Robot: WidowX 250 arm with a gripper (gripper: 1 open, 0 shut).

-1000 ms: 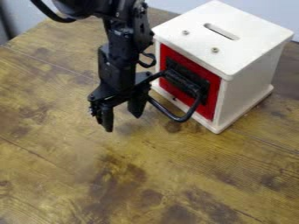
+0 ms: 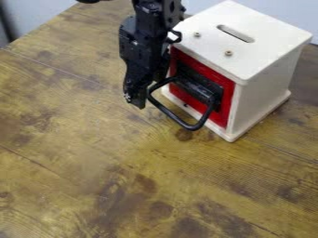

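A white wooden box (image 2: 255,51) with a slot and screws on top stands at the right, with a red front panel (image 2: 217,119) holding a black fitting and a black loop handle (image 2: 189,125) that sticks out low. My black gripper (image 2: 137,93) is at the box's left front, beside the handle's left end; whether its fingers are open or shut, or touch the handle, I cannot tell.
The wooden table (image 2: 87,177) is clear at the left and in front of the box. A pale wall shows at the back corners.
My gripper has risen and moved back from its lower, more forward place, and turned so its fingers show less. The box has not visibly moved.
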